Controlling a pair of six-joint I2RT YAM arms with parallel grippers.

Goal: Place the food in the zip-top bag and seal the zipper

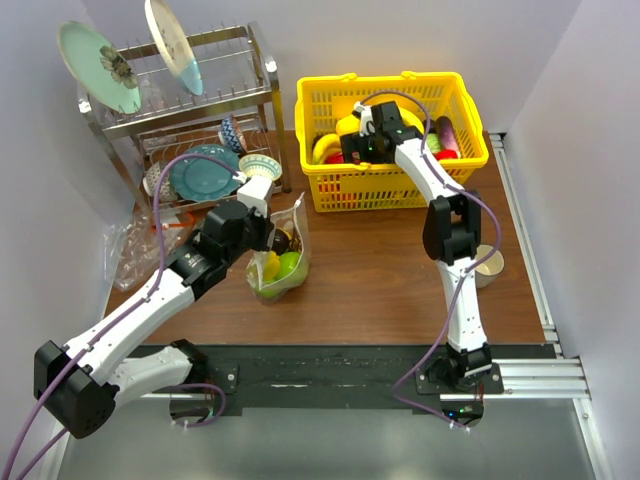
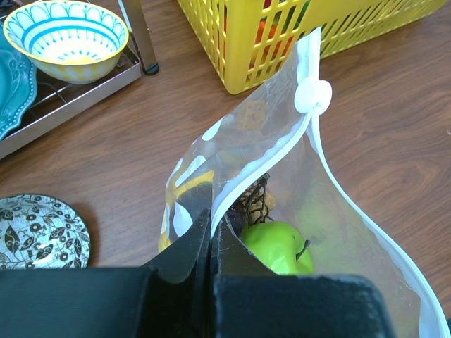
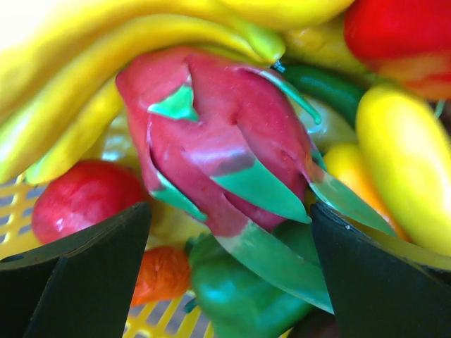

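Observation:
The clear zip top bag [image 1: 290, 275] stands open on the table, holding a green apple [image 2: 275, 246] and other food. My left gripper is shut at the bag's rim, by the zipper [image 2: 312, 96]; whether the film is between its fingers is hard to tell. My right gripper is down in the yellow basket [image 1: 390, 195], open over a red dragon fruit [image 3: 218, 134] with green tips, with bananas [image 3: 84, 84], a red fruit [image 3: 88, 197] and a green pepper [image 3: 239, 296] around it.
A dish rack [image 1: 130, 130] with plates and bowls stands at the back left, a loose clear bag [image 1: 140, 255] beside it. A cup [image 1: 488, 265] sits at the right edge. The table between bag and cup is clear.

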